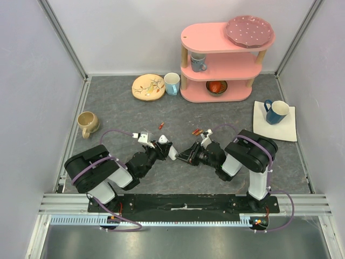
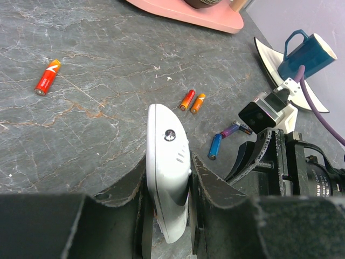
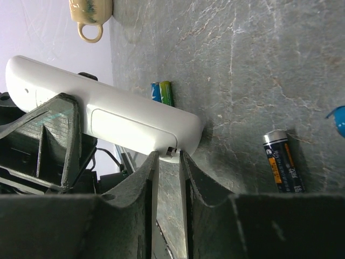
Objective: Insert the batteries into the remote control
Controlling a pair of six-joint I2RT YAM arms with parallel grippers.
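Held by my left gripper [image 1: 165, 146], the white remote control [image 2: 168, 156] is tilted, clear of the table. In the right wrist view its battery cover [image 3: 132, 129] faces me, in place, with a small latch at its end. My right gripper has its fingertips slightly apart at that latch, nothing held between them; whether they touch it is unclear. In the left wrist view, a red battery [image 2: 48, 77] lies at the left, two orange-red batteries [image 2: 187, 100] further right, and a blue battery [image 2: 215, 146] and a purple battery [image 2: 230, 129] near the right arm.
A blue and a green battery [image 3: 166, 93] lie behind the remote, and a black-orange battery [image 3: 283, 162] to the right. A beige mug [image 1: 88, 124] stands at the left, the pink shelf [image 1: 221, 67] at the back, a blue mug [image 1: 277, 111] on a white plate [image 1: 261, 127].
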